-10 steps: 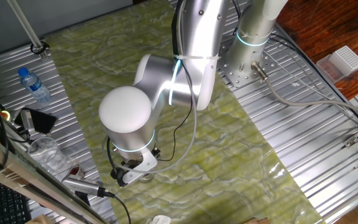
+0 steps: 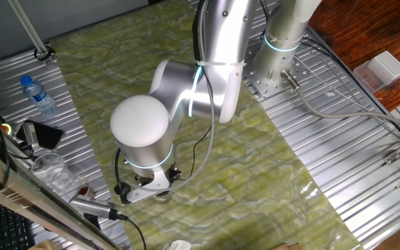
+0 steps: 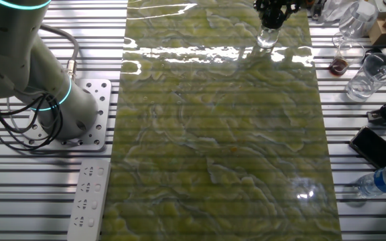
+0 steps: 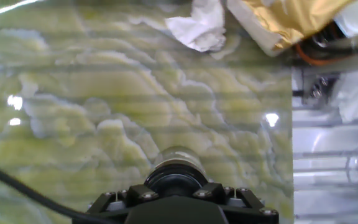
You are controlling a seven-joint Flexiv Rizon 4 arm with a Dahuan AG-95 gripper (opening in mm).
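Observation:
Near the far edge of the green marbled mat, my gripper [image 3: 273, 15] points down at a clear glass [image 3: 268, 37]. The glass shows right below the dark finger parts, and I cannot tell whether they clasp it. The wrist view has the gripper at the bottom edge, with a pale clear rim of the glass [image 4: 180, 153] poking out beyond a dark round part. Its fingertips are hidden there. The white wrist of the arm [image 2: 141, 121] covers most of the gripper in exterior view 1.
A crumpled tissue [image 4: 201, 26] and a gold packet [image 4: 291, 20] lie ahead of the gripper. Beside the mat are an empty glass [image 3: 372, 77], a glass with dark liquid [image 3: 339, 65], a phone [image 3: 378, 147] and a water bottle [image 3: 384, 179]. Most of the mat [image 3: 213, 147] is clear.
The bracket at my wrist has turned slightly, its outer end shifting left and up in exterior view 1. The hanging cable has swung a little. The upper arm looks still.

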